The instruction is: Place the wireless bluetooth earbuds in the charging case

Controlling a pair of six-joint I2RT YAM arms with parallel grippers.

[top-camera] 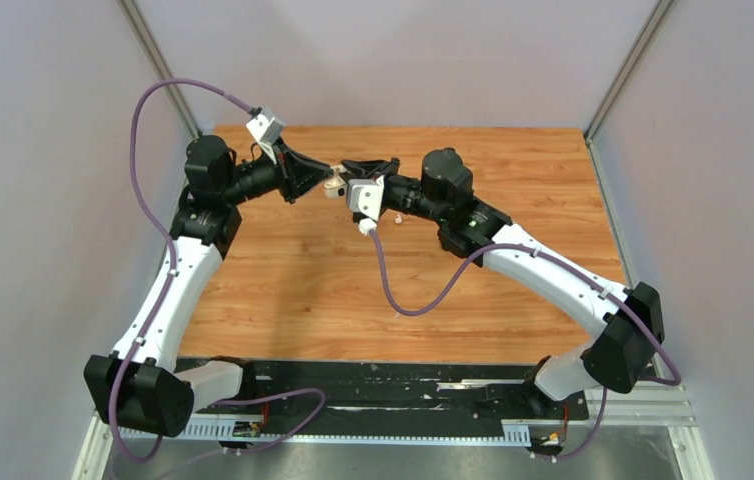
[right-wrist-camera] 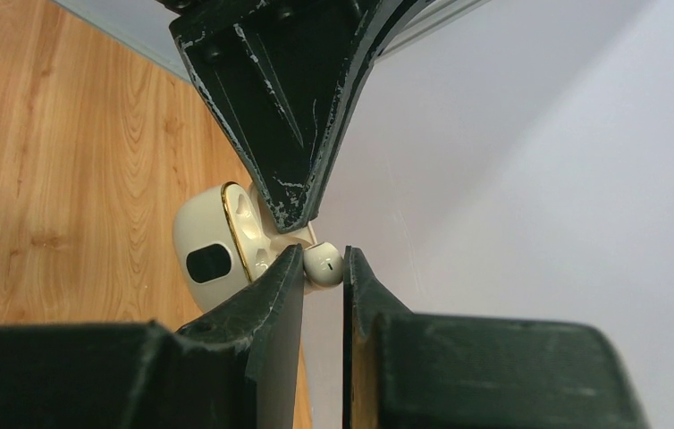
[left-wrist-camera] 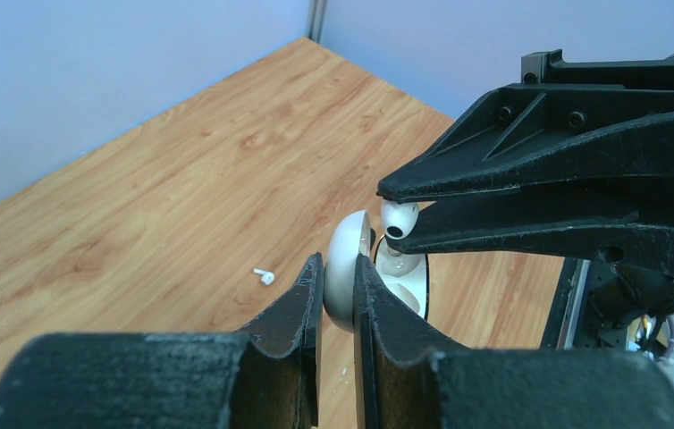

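Both grippers meet above the middle of the table. My left gripper is shut on the open white charging case, which shows its gold-rimmed opening and two hollows in the right wrist view. My right gripper is shut on a white earbud, held right at the case's open side, close to the hollows. Whether the earbud touches the case or sits partly inside cannot be told. In the top view the case is partly hidden between the two grippers.
A small white piece, likely the other earbud, lies on the wooden table in front of the grippers. The rest of the tabletop is clear. Pale walls enclose the sides and back.
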